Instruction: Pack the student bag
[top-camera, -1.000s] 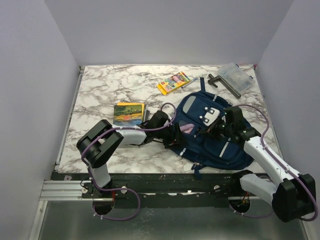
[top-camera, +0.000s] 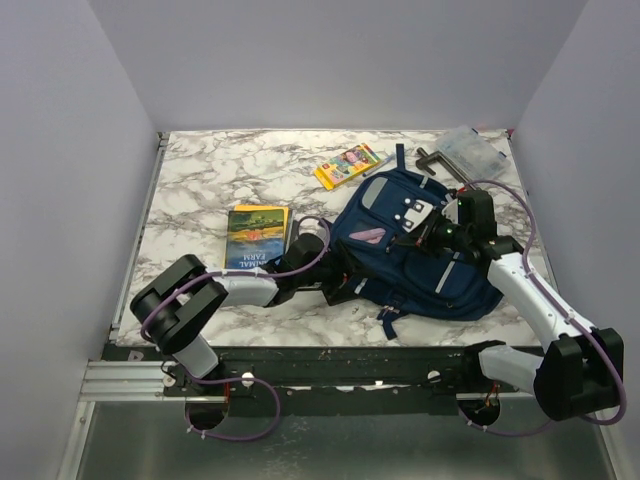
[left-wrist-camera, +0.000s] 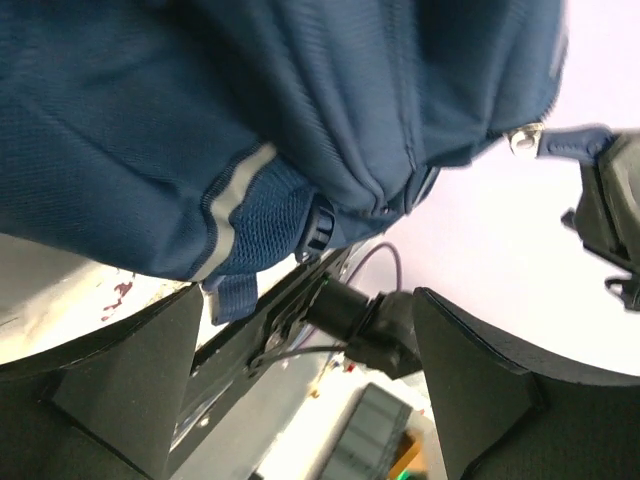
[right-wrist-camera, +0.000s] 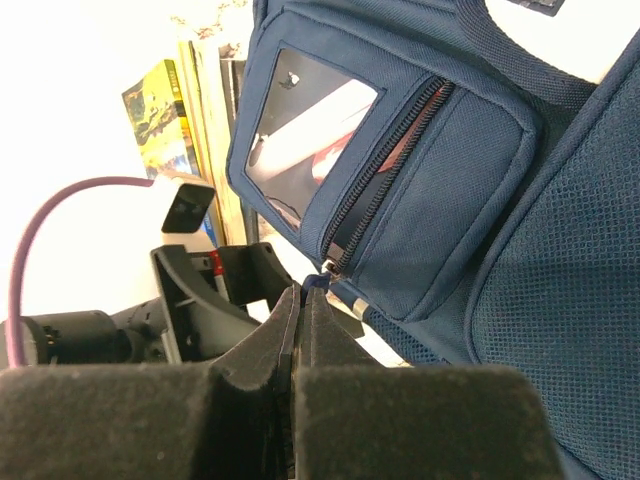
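A navy bag (top-camera: 380, 210) lies on the marble table, its open zipped pocket showing pink items through a clear window in the right wrist view. My right gripper is shut at the zipper pull (right-wrist-camera: 334, 264); the thin tab appears between its fingertips. My left gripper stands open over the bag's lower left part, near a grey reflective strip (left-wrist-camera: 232, 205), with nothing visible between its fingers. Books, one an Animal Farm (top-camera: 255, 240), lie left of the bag, partly hidden by my left arm.
A yellow pack (top-camera: 345, 165), a clear case (top-camera: 472, 152) and a dark angled object (top-camera: 430, 163) lie at the back. The table is clear at the back left and front left.
My left gripper has moved left and down in the top view. The right gripper has moved slightly and the bag has shifted a little left.
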